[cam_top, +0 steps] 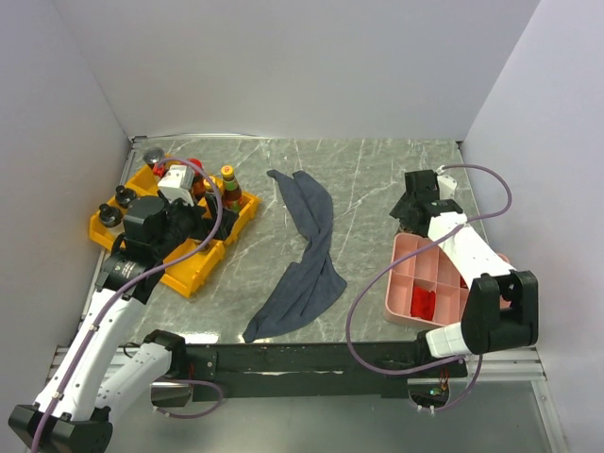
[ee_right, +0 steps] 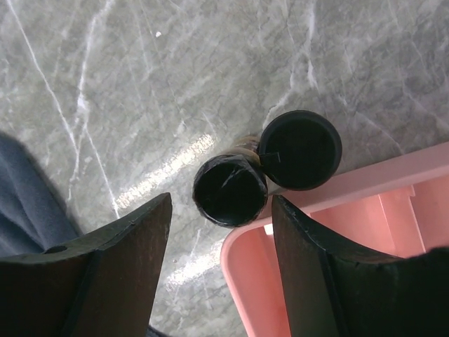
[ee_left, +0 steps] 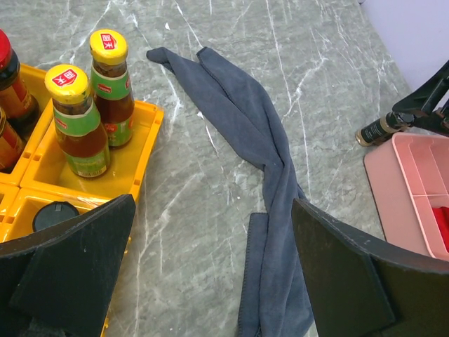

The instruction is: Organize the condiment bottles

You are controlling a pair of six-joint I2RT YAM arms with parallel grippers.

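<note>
Two black-capped jars stand close together outside the pink box's rim in the right wrist view: a nearer jar (ee_right: 230, 189) and a second jar (ee_right: 300, 150) touching it. My right gripper is part open, its fingertips on either side of the nearer cap, with a gap on the left. My left gripper is open and empty, over the right side of the yellow tray (ee_left: 151, 126). Two yellow-capped sauce bottles, one front (ee_left: 78, 130) and one behind (ee_left: 114, 91), stand upright in a tray compartment. A black cap (ee_left: 55, 215) shows below them.
The divided pink box (cam_top: 403, 274) holds something red (cam_top: 423, 302). A crumpled dark blue cloth (cam_top: 307, 236) lies mid-table. Bare counter (cam_top: 368, 179) shows between cloth and right arm. Dark-lidded jars (cam_top: 110, 216) stand at the tray's left.
</note>
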